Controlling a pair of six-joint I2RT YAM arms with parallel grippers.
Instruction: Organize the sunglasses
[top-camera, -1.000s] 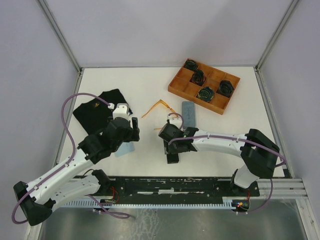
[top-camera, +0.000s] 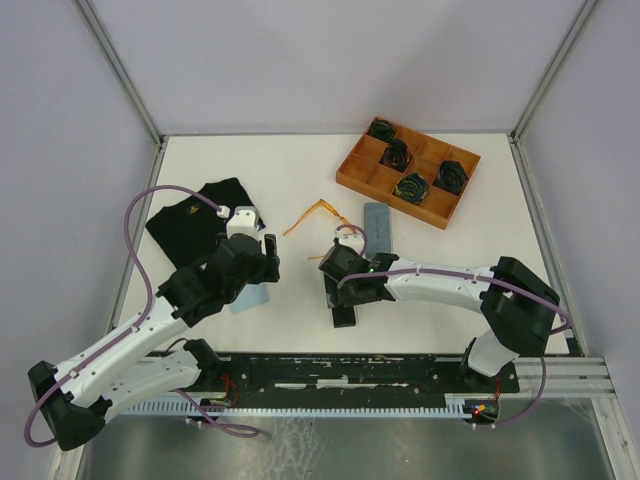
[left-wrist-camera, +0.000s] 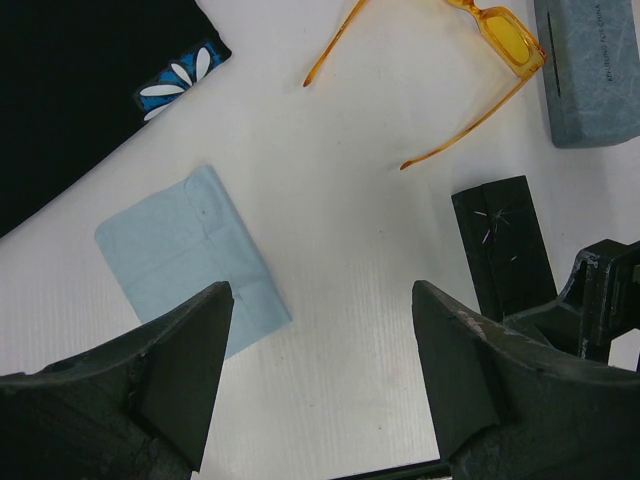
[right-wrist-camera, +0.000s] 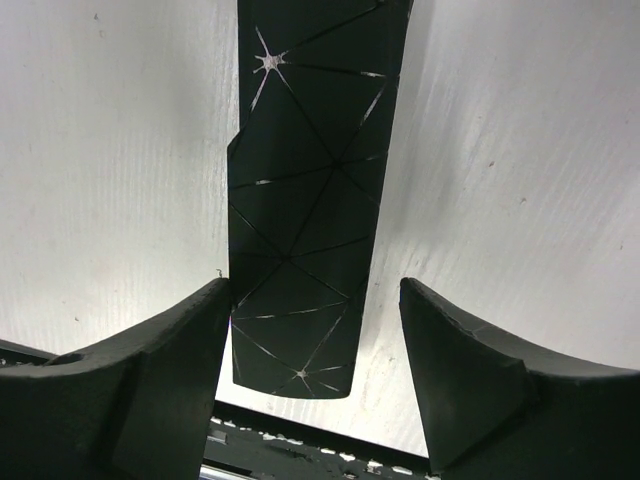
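Orange-framed sunglasses with yellow lenses lie unfolded on the white table; part of them shows in the left wrist view, with one lens cut near the top edge. My right gripper is part open above a long black case patterned with thin lines. Its fingers stand on either side of the case, the right one clear of it; whether the left one touches I cannot tell. A light blue cloth lies flat below my left gripper, which is open and empty.
A grey-blue case stands beside the sunglasses. At the back right is a wooden compartment tray with several dark coiled items. Black fabric covers the left back. The table's right side has my right arm reaching across it.
The black case and my right gripper have shifted only slightly in the top view. My left arm, the sunglasses and the tray have not moved.
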